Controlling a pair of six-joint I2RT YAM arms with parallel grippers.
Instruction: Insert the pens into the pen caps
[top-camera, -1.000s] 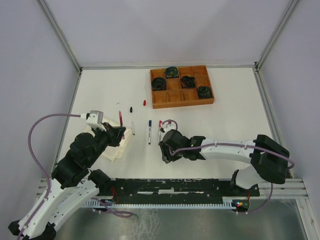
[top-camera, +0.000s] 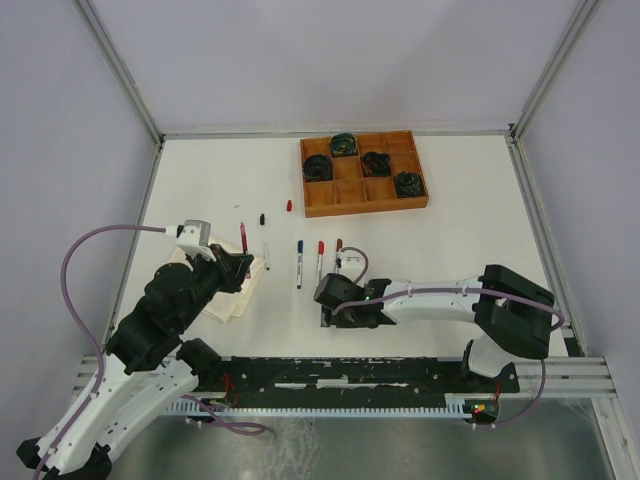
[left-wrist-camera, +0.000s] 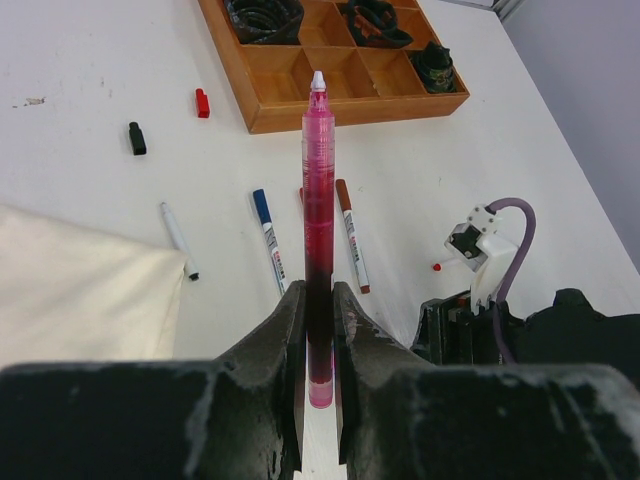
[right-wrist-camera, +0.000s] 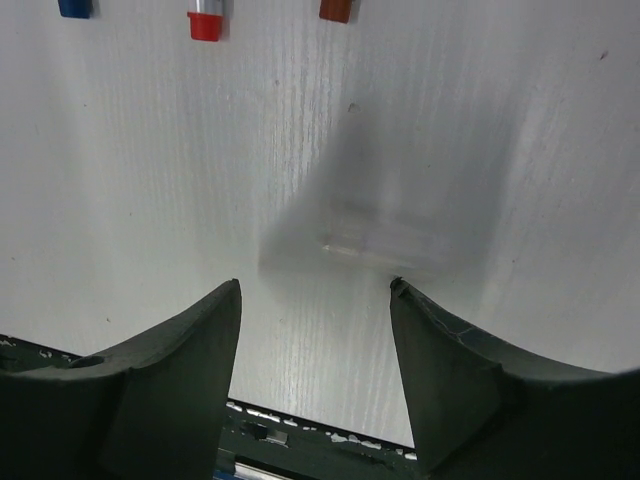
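In the left wrist view, a pink-red pen stands upright, its white tip up, with my left gripper shut on its lower part. Two small caps lie on the table ahead, one red and one black. Flat on the table are a white pen with a black end, a blue-ended pen, a red-ended pen and a brown-ended pen. My right gripper is open over a small clear plastic piece on the table, nearer the front edge than the pens.
A wooden compartment box holding several dark coiled items stands at the back. Beneath the left gripper lies a cream cloth. The table is clear on the right and between the caps and the box.
My right gripper has turned and shifted slightly left and toward the front, uncovering the brown-ended pen. The left arm with its pen moved slightly right.
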